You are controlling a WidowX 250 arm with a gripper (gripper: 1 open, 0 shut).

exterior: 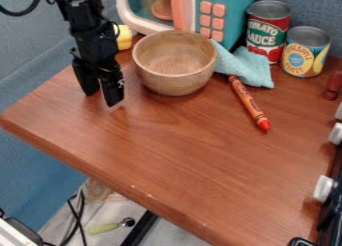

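My black gripper (102, 90) hangs low over the left part of the wooden table, just left of a wooden bowl (175, 70). Nothing is between its fingers, and they stand just a little apart. A yellow object (124, 36) is partly hidden behind the arm.
A toy microwave (214, 15), a tomato can (267, 38), a second can (305, 55), a light blue cloth (249, 65), an orange crayon (249, 103) and a small red bottle (334, 85) fill the back. The table's front half (174, 160) is clear.
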